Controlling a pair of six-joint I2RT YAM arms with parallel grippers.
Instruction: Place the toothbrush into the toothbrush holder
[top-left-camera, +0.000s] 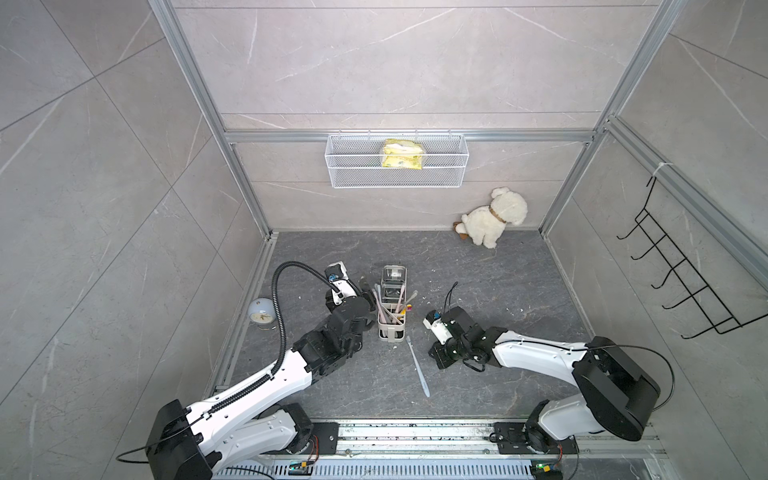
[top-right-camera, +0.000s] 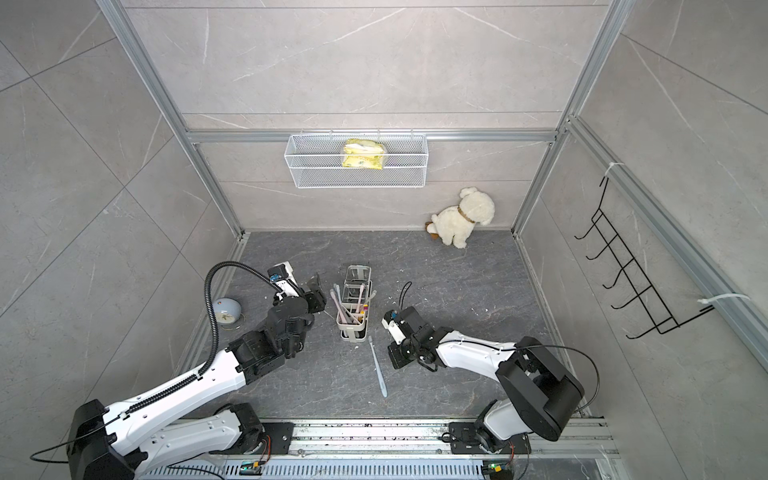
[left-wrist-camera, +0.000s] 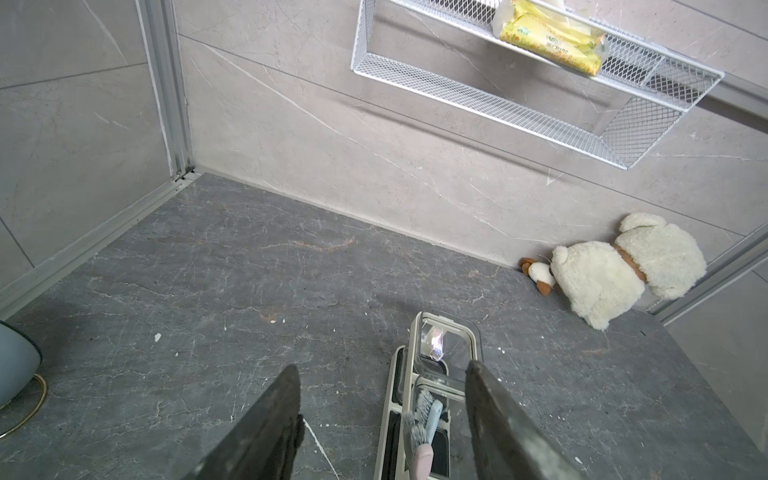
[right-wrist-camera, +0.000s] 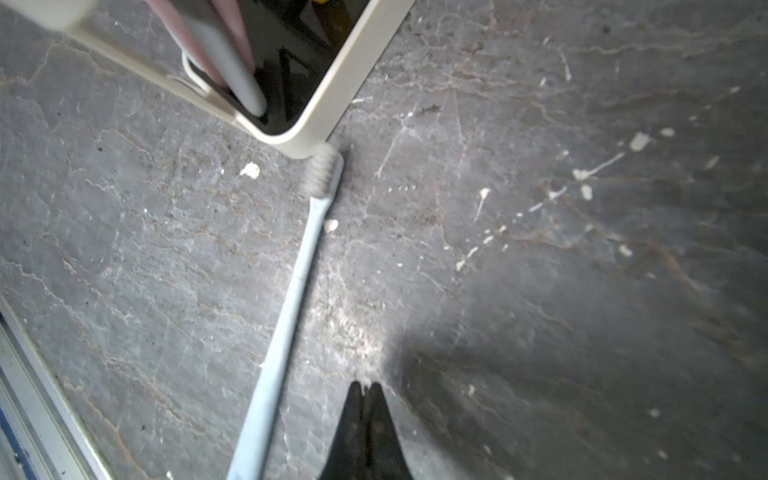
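Note:
The pale blue toothbrush (right-wrist-camera: 292, 304) lies flat on the grey floor, its bristled head by the front corner of the toothbrush holder (right-wrist-camera: 316, 120). From above, the brush (top-left-camera: 418, 369) points away from the holder (top-left-camera: 392, 337), which contains several other brushes. My right gripper is shut with nothing between its fingertips; the toothbrush is outside them, on the left in the right wrist view. My left gripper stands open beside the holder's left side, its fingers empty. In the left wrist view the holder's near end is cut off.
A white plush dog (top-left-camera: 492, 216) sits by the back wall, to the right of a wire basket (top-left-camera: 396, 177). At far left is a round grey-white object (top-left-camera: 261, 310). A black hook rack (top-left-camera: 680, 264) hangs on the right wall. Floor right of the toothbrush is clear.

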